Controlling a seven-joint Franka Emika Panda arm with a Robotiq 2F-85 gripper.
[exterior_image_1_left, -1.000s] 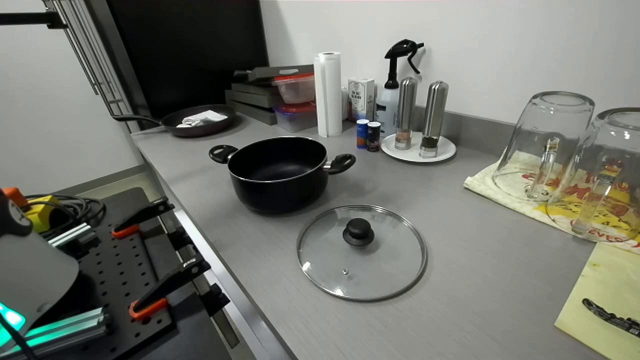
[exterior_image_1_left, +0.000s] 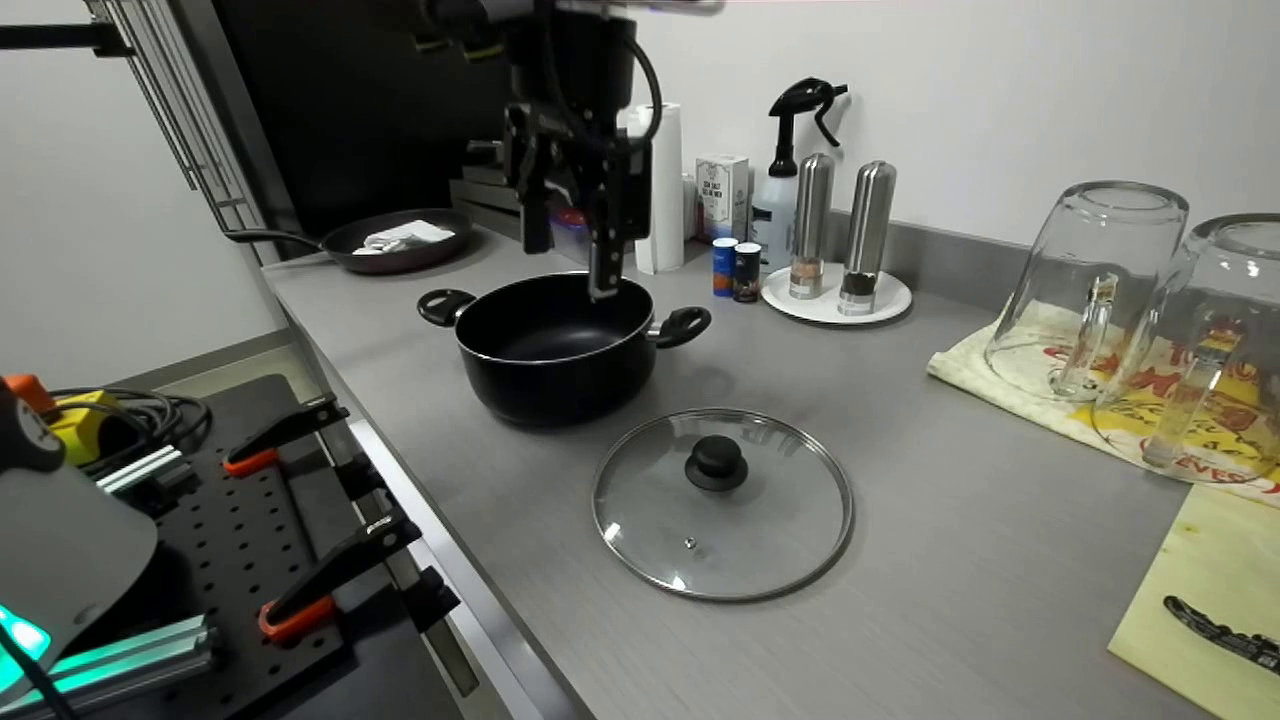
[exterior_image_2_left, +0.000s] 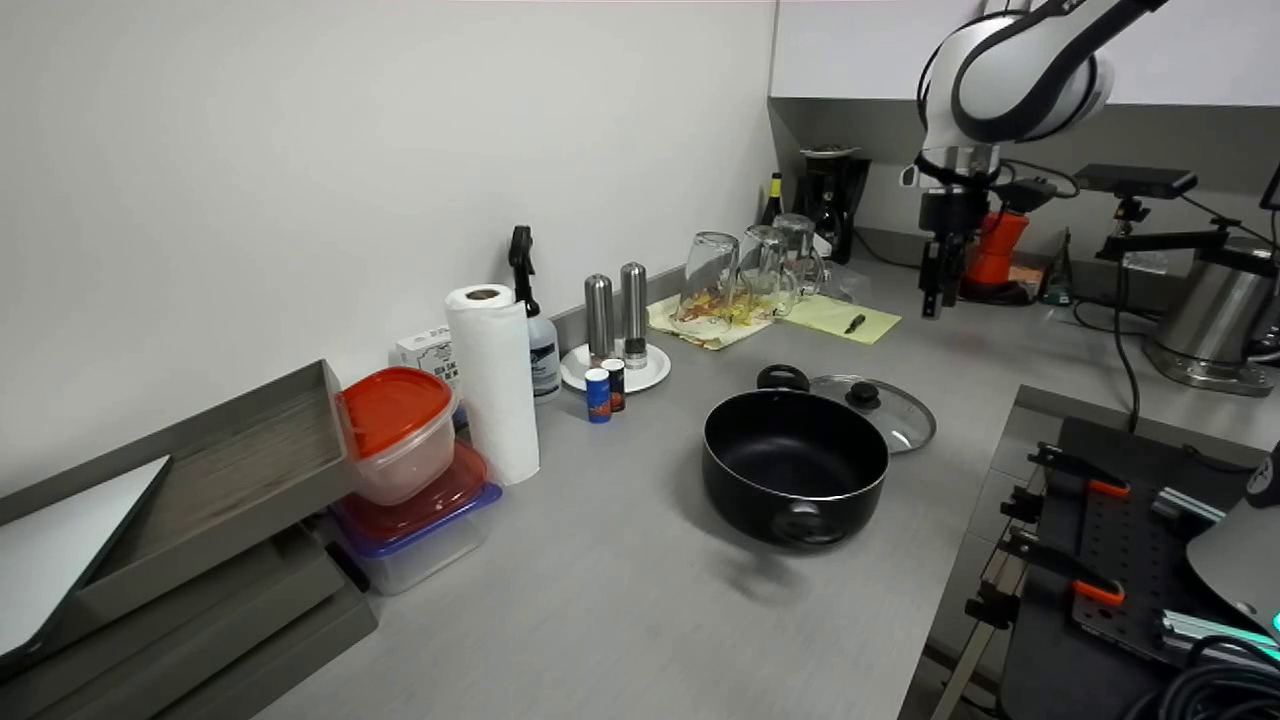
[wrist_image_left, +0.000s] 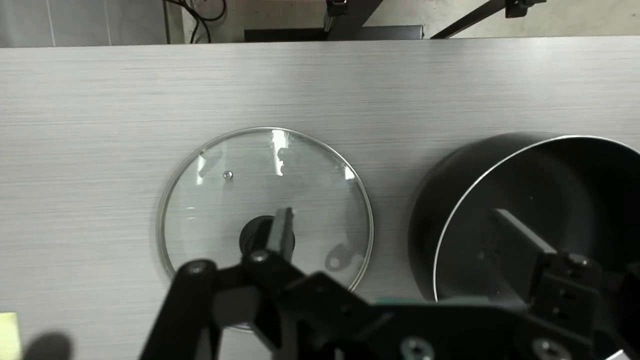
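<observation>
My gripper (exterior_image_1_left: 570, 254) hangs high over the counter with its fingers wide apart and nothing between them. In the wrist view one fingertip (wrist_image_left: 285, 219) overlaps the black knob of the glass lid (wrist_image_left: 210, 222), while the other appears in front of the black pot (wrist_image_left: 429, 216). The lid lies flat on the counter, knob up, beside the pot. Uncovered, the two-handled pot (exterior_image_1_left: 540, 390) looks empty inside. Exterior view 2 has the gripper (exterior_image_2_left: 933, 300) well above the counter, apart from both the pot (exterior_image_2_left: 768, 504) and the lid (exterior_image_2_left: 906, 420).
Two steel mills (exterior_image_1_left: 866, 240) stand on a white plate (exterior_image_1_left: 828, 314) by the wall, near small shakers (exterior_image_1_left: 746, 274) and a paper towel roll (exterior_image_2_left: 494, 384). Upturned glass mugs (exterior_image_1_left: 1086, 288) rest on a cloth. A frying pan (exterior_image_1_left: 414, 248) sits farther left. Counter around the lid is clear.
One second ago the arm was out of exterior view 1; now its gripper hangs in from the top, in front of the plastic containers. Pot and lid have stayed put.
</observation>
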